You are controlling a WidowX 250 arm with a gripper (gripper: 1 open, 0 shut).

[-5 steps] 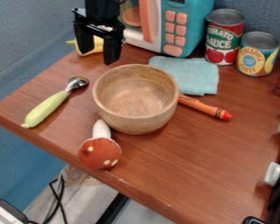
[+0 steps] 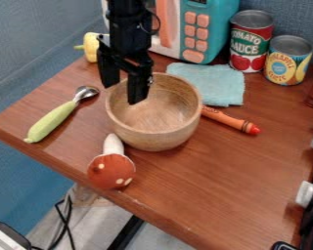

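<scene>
My black gripper (image 2: 124,83) hangs over the left rim of a round wooden bowl (image 2: 153,122), its two fingers apart and pointing down, one near or inside the bowl's edge. Whether it touches the rim I cannot tell. A toy mushroom (image 2: 111,168) lies in front of the bowl, a green-handled spoon (image 2: 55,118) to the left, and an orange crayon (image 2: 230,121) to the right.
A folded teal cloth (image 2: 214,82), a tomato can (image 2: 248,41) and a second can (image 2: 288,62) stand or lie behind. A toy microwave (image 2: 199,24) is at the back. The front right of the table is clear.
My gripper has moved down and a little to the right, from behind the bowl to over its left rim. The objects have not visibly moved.
</scene>
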